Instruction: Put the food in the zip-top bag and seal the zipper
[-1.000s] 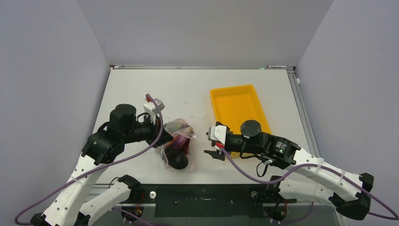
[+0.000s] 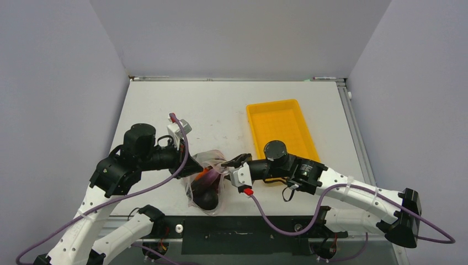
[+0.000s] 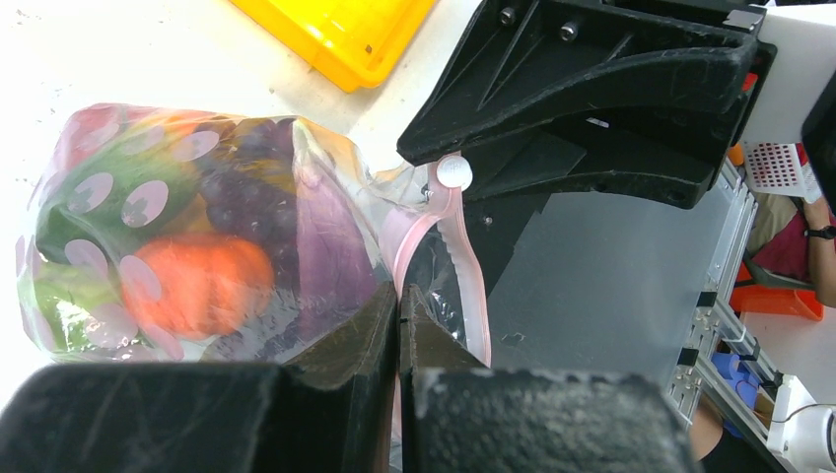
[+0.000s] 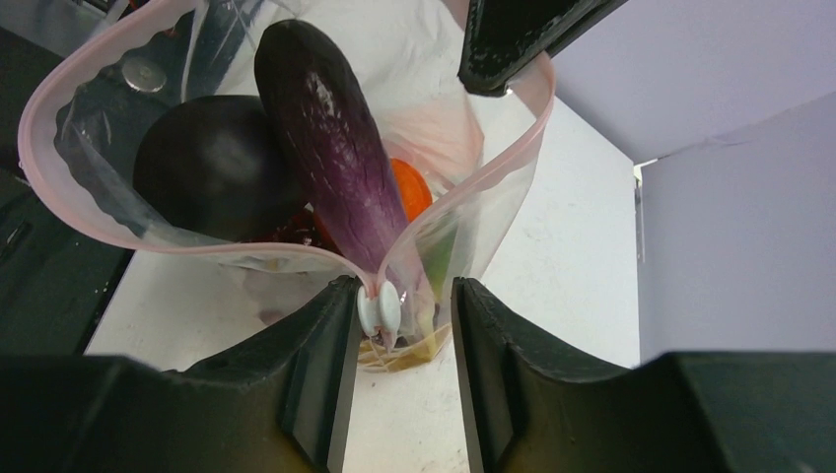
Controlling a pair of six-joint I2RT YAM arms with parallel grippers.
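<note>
The zip top bag (image 2: 201, 193) on the table holds vegetables: a dark eggplant (image 4: 330, 148), a black round item (image 4: 202, 172), an orange pepper (image 3: 197, 281), green items and grapes. Its pink-rimmed mouth gapes in the right wrist view. My left gripper is shut on the bag's rim. My right gripper is open, its fingers either side of the white zipper slider (image 3: 453, 171) at one end of the mouth.
An empty yellow tray (image 2: 278, 121) sits right of the bag, under part of the right arm. The back left of the table is clear. Walls border the sides and back.
The right gripper has moved left, from beside the tray to the bag's edge. The left arm has shifted slightly, and the bag with it.
</note>
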